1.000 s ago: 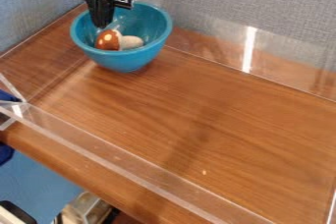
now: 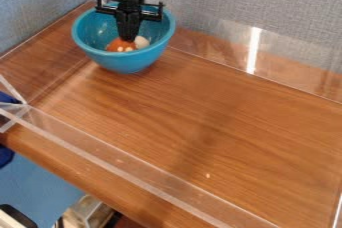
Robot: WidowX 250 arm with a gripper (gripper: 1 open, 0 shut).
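Observation:
A blue bowl point(image 2: 120, 58) sits at the back left of the wooden table, holding a small toy mushroom with a spotted orange-red cap point(image 2: 118, 47) and a pale stem point(image 2: 140, 42). My black gripper point(image 2: 128, 34) reaches down into the bowl from above, over the toy mushroom. Its fingertips are at the toy mushroom, and it holds nothing.
The wooden table point(image 2: 214, 132) is bare to the right and front. Clear panels run along its edges, with textured walls behind and at the left. A blue object point(image 2: 6, 102) shows at the left edge, beyond the panel.
My gripper has moved right and lower into the bowl, now covering part of the toy mushroom. The bowl has stayed about where it was.

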